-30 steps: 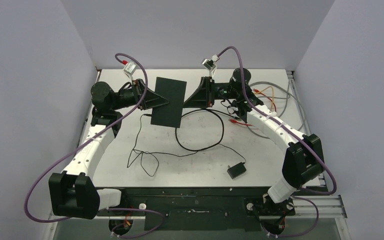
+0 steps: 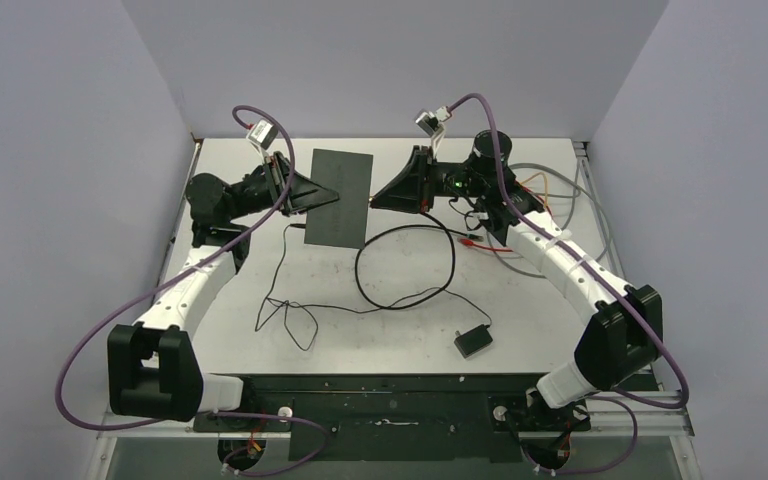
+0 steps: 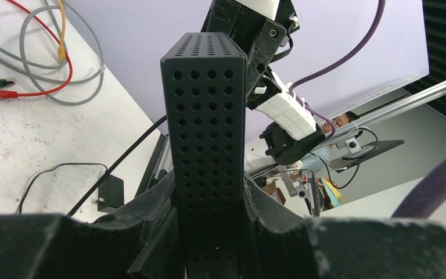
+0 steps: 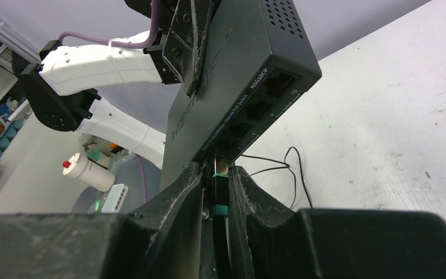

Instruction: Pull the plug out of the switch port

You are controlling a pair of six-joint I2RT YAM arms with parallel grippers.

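Note:
The dark flat switch is held up over the table, with my left gripper shut on its left side. In the left wrist view its perforated end stands between the fingers. My right gripper is at the switch's right edge, shut on the plug of a black cable. The right wrist view shows the plug, clear-tipped with green bands, between the fingers and right by the row of ports. Whether its tip is still inside the port I cannot tell.
A thin power cord runs across the table to a black adapter at the front. Grey, red and yellow cables lie at the right. The front left of the table is mostly bare.
My right gripper has shifted slightly right and a thin gap now shows between its fingertips and the switch's edge. The switch has tilted and moved slightly toward the back. The black cable's loop has moved slightly right.

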